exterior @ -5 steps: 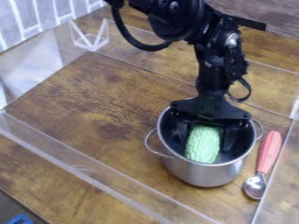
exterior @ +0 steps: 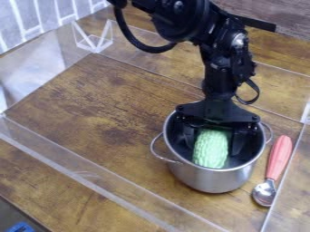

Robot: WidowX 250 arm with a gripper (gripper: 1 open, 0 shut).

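A steel pot (exterior: 208,179) with two side handles stands on the wooden table at the lower right. Inside it a pale green ridged object (exterior: 211,148) lies at a slant. My black gripper (exterior: 218,127) reaches down into the top of the pot, right above and against the green object. Its fingers are dark against the dark pot interior, so whether they are open or closed on the object is unclear.
An ice-cream scoop with a pink handle (exterior: 277,160) lies right of the pot. The wooden table (exterior: 85,109) is clear on the left, bordered by clear plastic edges. A blue object (exterior: 14,225) shows at the bottom left corner.
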